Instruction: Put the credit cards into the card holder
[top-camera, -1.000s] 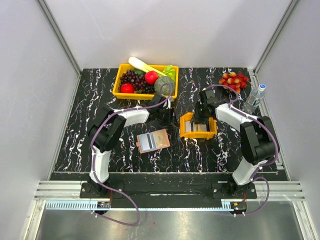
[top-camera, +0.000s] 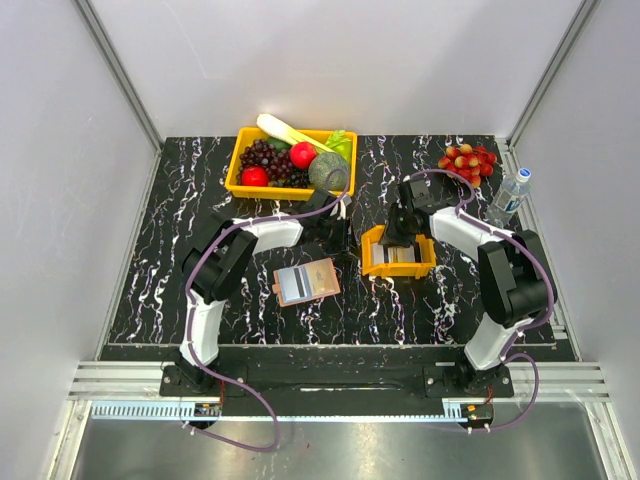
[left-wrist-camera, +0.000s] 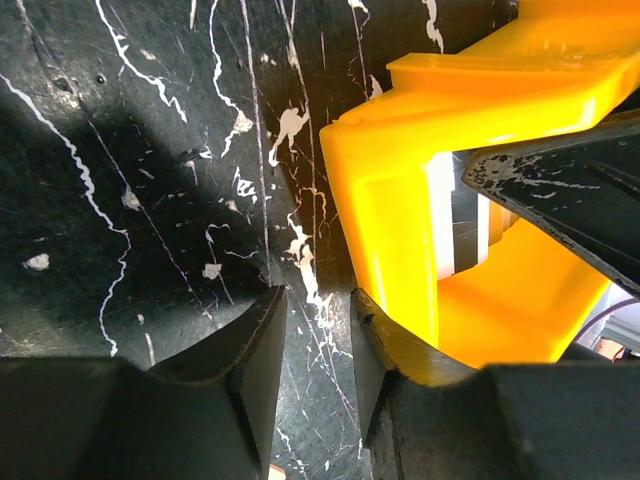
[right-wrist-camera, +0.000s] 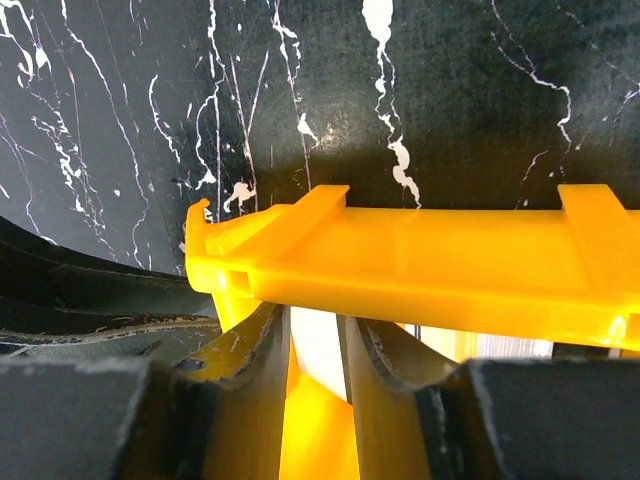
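The yellow card holder (top-camera: 398, 270) stands right of centre, cards (top-camera: 382, 254) lying inside it. My right gripper (top-camera: 398, 236) is over it; in the right wrist view its fingertips (right-wrist-camera: 262, 335) are down at the holder's back rim, with a white card (right-wrist-camera: 316, 352) between or behind them; whether it grips is unclear. My left gripper (top-camera: 343, 243) is just left of the holder, part open, with only table seen between its fingers in the left wrist view. A card pad (top-camera: 306, 282) with cards on it lies below the left gripper.
A yellow crate (top-camera: 234, 172) of fruit and vegetables stands at the back left. Grapes (top-camera: 467, 160) and a water bottle (top-camera: 510, 197) are at the back right. The left part of the black marble table (top-camera: 150, 280) is clear.
My left gripper has shifted very slightly near the holder's left side. The holder and the right arm look almost the same.
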